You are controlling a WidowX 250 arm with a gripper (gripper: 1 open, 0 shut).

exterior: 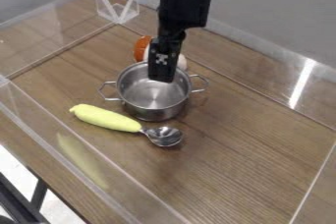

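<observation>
A black robot gripper (164, 63) hangs pointing down over a steel pot (153, 98) with two side handles, its tip at or just above the pot's upper rear part. Whether the fingers are open or shut is unclear. Behind the pot, partly hidden by the gripper, are an orange object (141, 48) and a pale round one. In front lies a single steel spoon (164, 136) with a thick yellow handle.
The wooden counter (243, 159) is clear to the right. A clear acrylic holder (117, 10) stands at the back left. Pale walls border the back, and clear panels or edges run along the left.
</observation>
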